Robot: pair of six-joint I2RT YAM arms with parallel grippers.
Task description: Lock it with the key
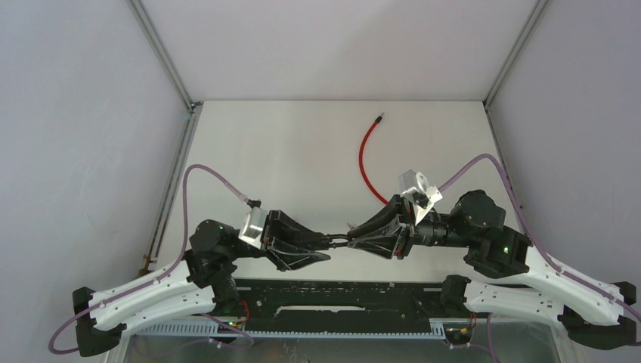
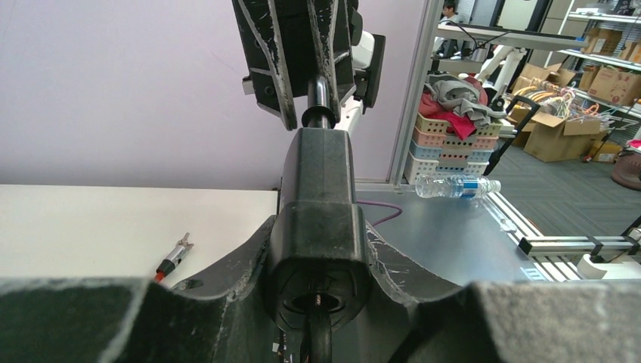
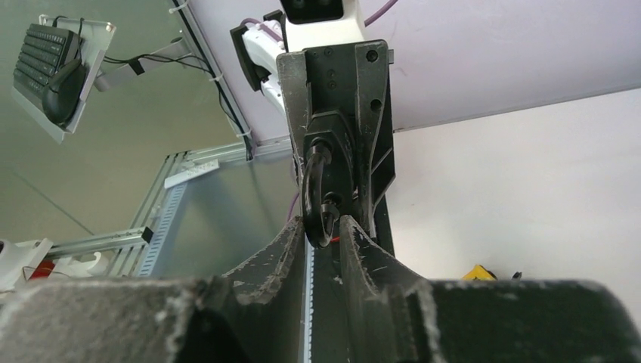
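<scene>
My left gripper [image 1: 317, 243] is shut on the black body of a padlock [image 2: 321, 170]. Its black shackle [image 3: 312, 197] reaches across toward the other arm, both legs running to the body. The fingertips of my right gripper stand on either side of the shackle's curved end, with a narrow gap still showing. In the left wrist view a bare shackle leg [image 2: 318, 91] shows between the lock body and the right fingers. Small metallic pieces [image 1: 351, 225], perhaps keys, peek out just behind the right fingertips; no key is clearly seen in the lock.
A red cable [image 1: 363, 159] with a metal tip lies on the white table behind the right gripper. Something small and yellow [image 3: 479, 273] shows low in the right wrist view. The table's left area is clear.
</scene>
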